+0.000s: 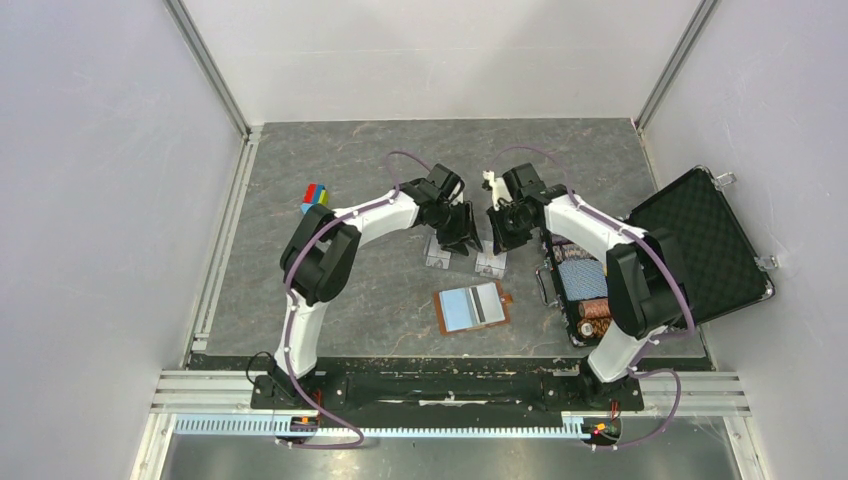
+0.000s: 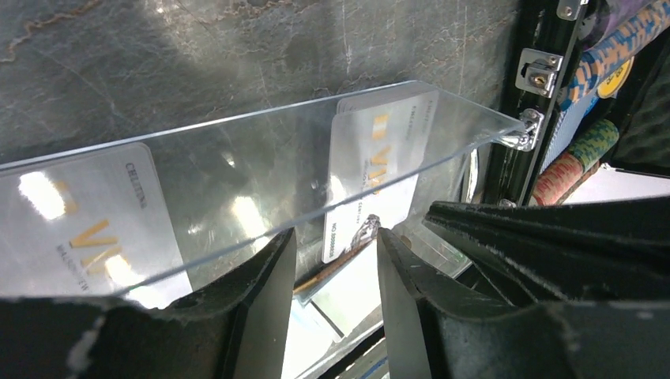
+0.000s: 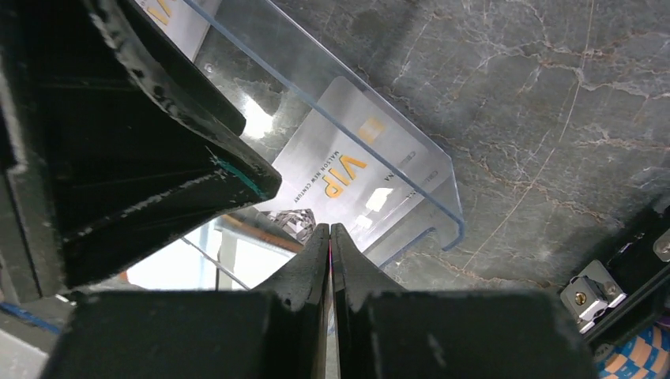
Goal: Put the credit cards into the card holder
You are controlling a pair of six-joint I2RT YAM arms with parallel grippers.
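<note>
White and gold cards lie in two places in a clear acrylic tray: a left card (image 2: 103, 229) and a right stack (image 3: 355, 158). An open brown folder with pale pages, seemingly the card holder (image 1: 473, 307), lies flat nearer the arms' bases. My left gripper is part open above the tray, its fingers apart with nothing held between them. Close beside it, my right gripper is shut over the near end of the right stack, and no card shows in it. How far the tips are above the cards is hard to tell.
A black case (image 1: 580, 280) with chips and rolls stands open at right, its lid (image 1: 695, 245) tilted back. Coloured blocks (image 1: 314, 196) lie at far left. The tray's clear wall (image 2: 237, 130) rises around the cards. Bare table extends to the left and back.
</note>
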